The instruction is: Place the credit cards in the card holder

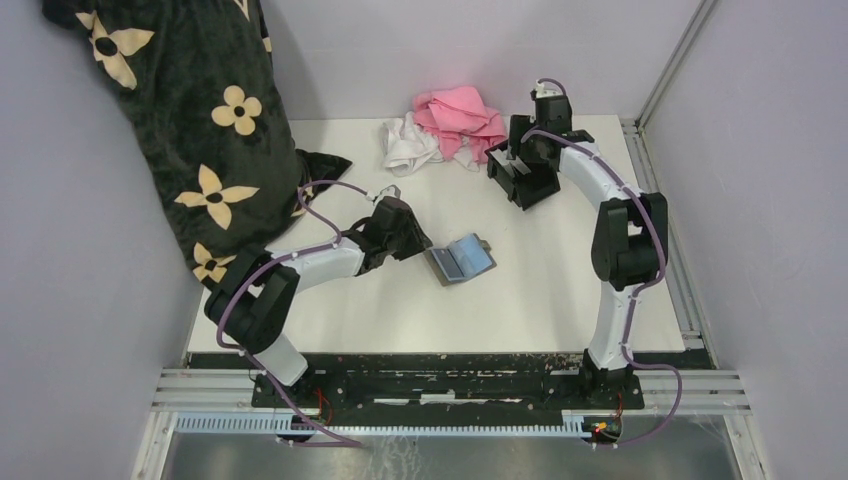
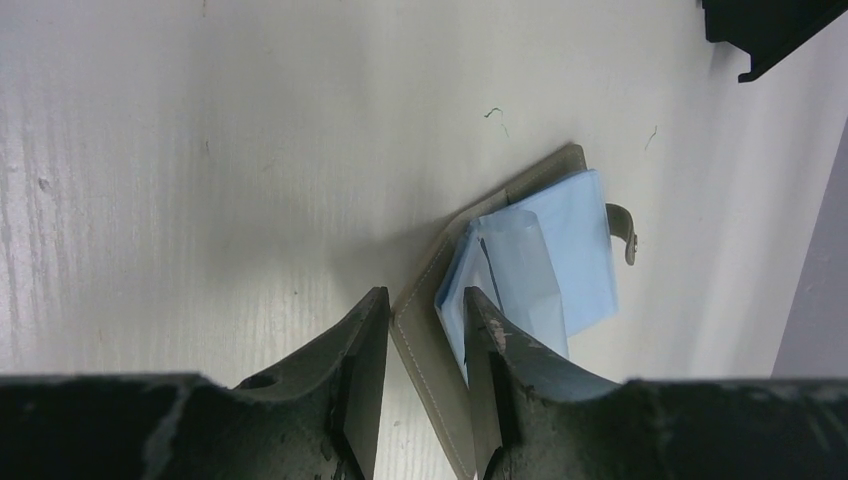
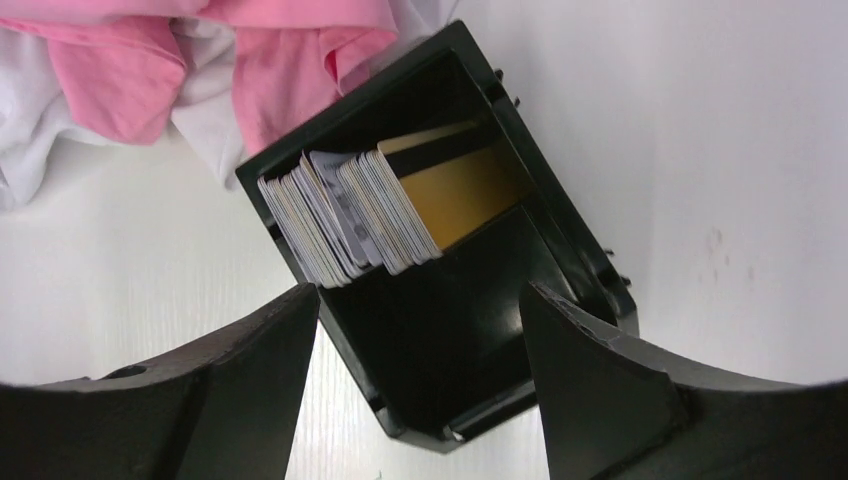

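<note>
The grey-brown card holder (image 1: 436,266) lies open on the table, its clear-blue sleeves (image 2: 580,240) showing. At its left corner is my left gripper, part open, with a corner of the holder showing in the gap; whether both fingers touch it I cannot tell. In the right wrist view, a row of credit cards (image 3: 345,215) stands on edge in one end of a black box (image 3: 450,320), beside a gold-coloured card (image 3: 465,195). My right gripper is open above the box, nothing between its fingers.
Pink cloth (image 1: 462,118) and white cloth (image 1: 405,147) lie at the back, close to the box. A dark flowered blanket (image 1: 215,150) hangs at the left. The front of the table is clear.
</note>
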